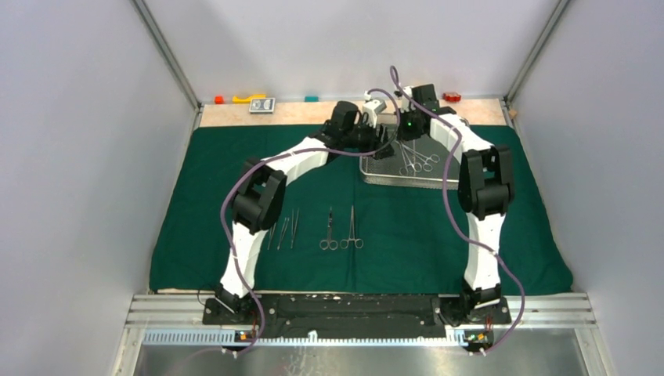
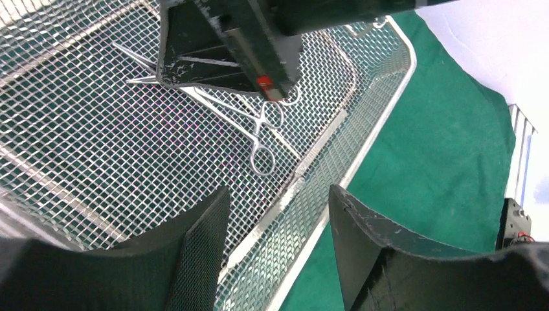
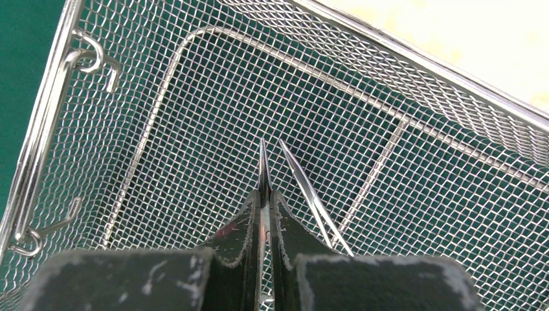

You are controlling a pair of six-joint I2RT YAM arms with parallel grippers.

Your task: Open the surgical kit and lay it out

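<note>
The wire-mesh tray (image 1: 407,181) holds several ring-handled steel instruments (image 1: 417,167). Over its left end is my left gripper, fingers apart and nothing between its fingers. My right gripper points down into the tray with its fingers together. One slim instrument tip (image 3: 263,165) sticks out in line with those fingers; whether it is pinched or lies beneath cannot be told. A second instrument (image 3: 304,181) lies just to the right of them. In the left wrist view the ring handles (image 2: 261,159) rest on the mesh, their shafts partly hidden by the right gripper.
On the green cloth (image 1: 407,251), scissors (image 1: 329,231), a clamp (image 1: 352,229) and several tweezers (image 1: 294,229) lie in a row. The cloth right of the clamp is clear. Tray walls (image 2: 382,123) rise around the instruments.
</note>
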